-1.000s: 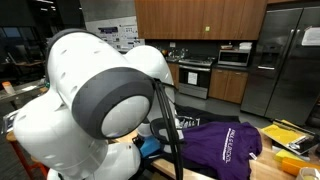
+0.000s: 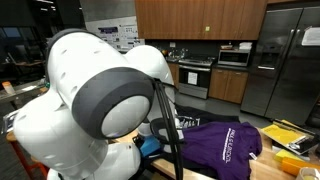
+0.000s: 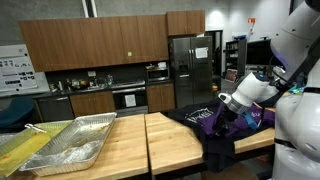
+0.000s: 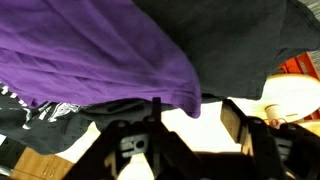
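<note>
A purple cloth (image 2: 225, 150) is spread on the table in exterior view 1, with dark cloth (image 2: 197, 116) behind it. In the wrist view, the purple cloth (image 4: 100, 50) narrows to a folded corner that reaches between the fingers of my gripper. Those fingers stand apart, and no grip on the corner shows. Black cloth lies beside the purple one, and white lettering shows on fabric at the left. Exterior view 2 has dark cloth (image 3: 216, 156) hanging over the table's near edge. The arm hides my fingertips in exterior view 1.
A foil-like tray (image 3: 72, 145) and yellow items (image 3: 22, 150) occupy the left side in exterior view 2. Between them and the cloth, the wooden tabletop (image 3: 125, 145) is bare. In exterior view 1, yellow packages (image 2: 290, 136) sit right of the cloth.
</note>
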